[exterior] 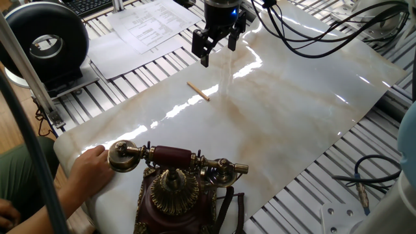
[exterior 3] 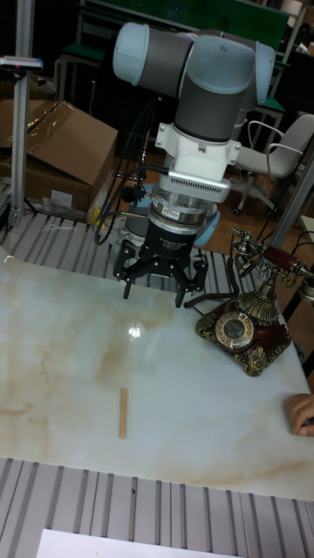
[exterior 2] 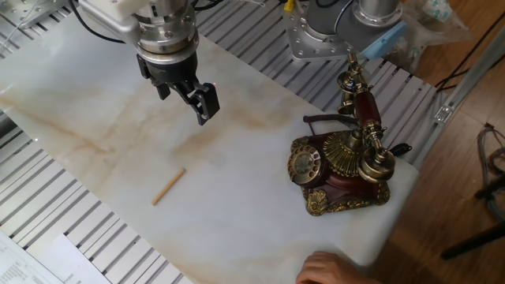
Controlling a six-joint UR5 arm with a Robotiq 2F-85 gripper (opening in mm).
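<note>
My gripper (exterior 3: 153, 290) hangs above the marbled sheet with its two black fingers spread wide, and nothing shows between them. A thin wooden stick (exterior 2: 168, 187) lies flat on the sheet, apart from the gripper; exterior view 3 has the stick (exterior 3: 123, 413) lower down and nearer the camera than the gripper. An antique-style rotary telephone (exterior 2: 341, 162), dark red with brass trim, stands towards one end of the sheet. Its handset (exterior: 174, 156) rests across the cradle on top. In exterior view 1 the telephone's lower part is cut off by the frame edge.
A person's hand (exterior: 93, 170) rests on the sheet's edge beside the telephone. The marbled sheet (exterior: 279, 110) is otherwise bare. White papers (exterior: 146, 26) lie on the slatted table past one long edge. Black cables (exterior: 312, 40) hang near the arm.
</note>
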